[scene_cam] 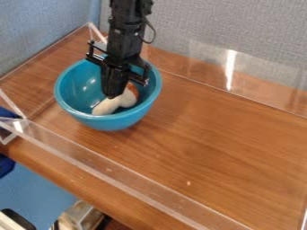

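Observation:
A blue bowl (77, 97) sits on the wooden table at the left of the view. My black gripper (114, 88) reaches down into it, its fingertips at a pale, elongated object (110, 105) lying inside. Part of an orange item shows behind the fingers. The gripper looks narrow; whether anything is between its fingers is hidden.
Clear plastic edging runs along the table's front and back. A wide stretch of bare table (216, 144) lies to the right of the bowl. Grey walls stand behind and at the left. A dark blue item lies beyond the left edge.

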